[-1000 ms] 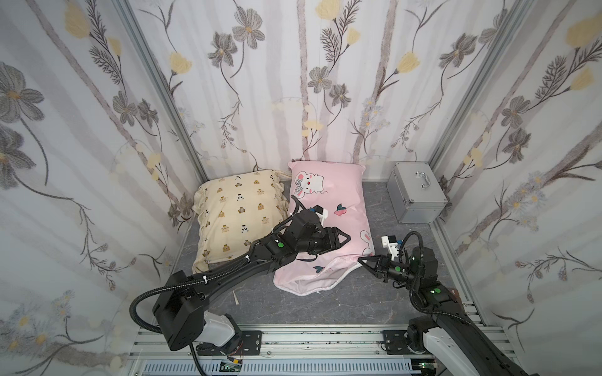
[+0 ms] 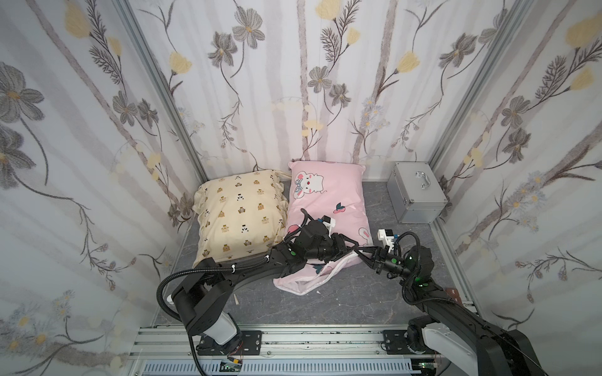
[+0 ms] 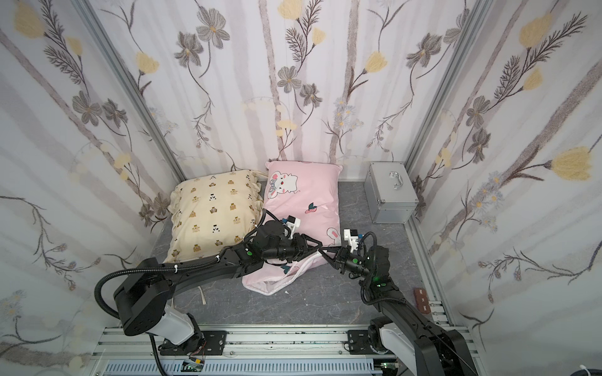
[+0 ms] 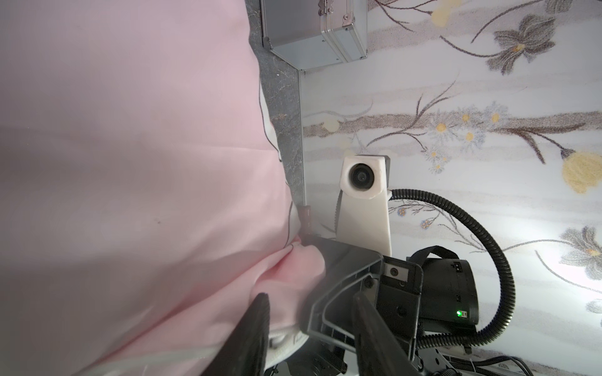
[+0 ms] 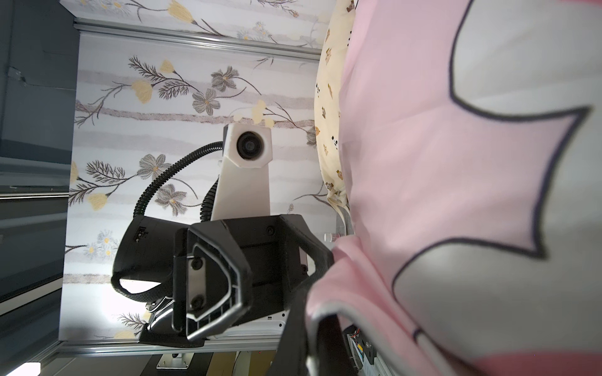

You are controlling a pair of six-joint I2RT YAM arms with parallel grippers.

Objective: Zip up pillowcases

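A pink pillowcase (image 2: pixel 329 181) with a mouse print lies in the middle, its white-edged opening (image 2: pixel 301 291) toward the front. My right gripper (image 2: pixel 357 248) is shut on the case's near right corner, lifting the fabric; the folded pink cloth (image 5: pixel 341 282) shows at its fingers in the right wrist view. My left gripper is part open right beside it, above the pale edge (image 4: pixel 288 344). Between the left fingers I see the edge and part of the right gripper, but whether they touch the cloth cannot be told. The zipper pull is not distinguishable.
A cream pillow (image 2: pixel 241 210) with small bear prints lies to the left, against the pink one. At the right stands a silver case (image 2: pixel 417 191). Grey floor (image 2: pixel 269 307) is clear in front. The two grippers are almost touching.
My left gripper has moved right and toward the front, up to the right gripper. The right gripper has risen slightly with the corner, and the opening's edge is pulled up.
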